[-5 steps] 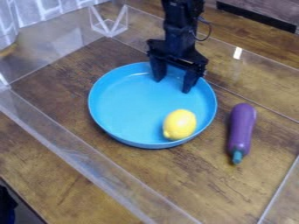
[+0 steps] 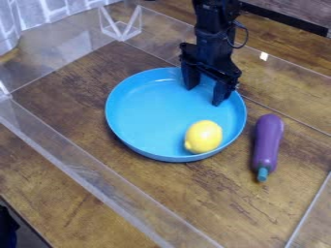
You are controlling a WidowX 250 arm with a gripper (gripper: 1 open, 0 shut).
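My black gripper reaches down from the top centre over the back rim of a round blue plate, its open fingers low at the plate's rear right. A yellow lemon-like object rests in the front right of the plate. A purple eggplant-like toy with a teal tip lies on the wood just right of the plate. Nothing sits between the fingers.
The wooden table is largely bare at the left and front. Transparent walls or strips run along the left side and the right, with a clear frame at the upper left.
The gripper has shifted slightly to the right along the back rim, and the blue plate has slid a little right with it.
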